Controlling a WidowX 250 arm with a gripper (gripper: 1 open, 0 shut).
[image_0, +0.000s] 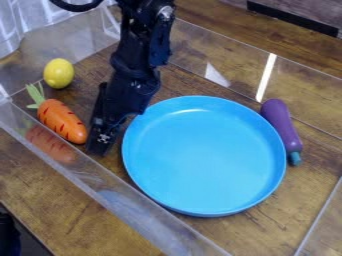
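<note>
My black gripper (110, 120) hangs low between an orange toy carrot (62, 120) and the rim of a large blue plate (203, 155). It is very close to the carrot's right side; the dark fingers are hard to make out, so whether they touch it is unclear. The carrot lies with its green top toward the upper left.
A yellow lemon (59, 72) lies above the carrot at the left. A purple eggplant (278, 130) lies right of the plate. A clear plastic wall runs along the lower left. The wooden surface (214, 50) is free at the top.
</note>
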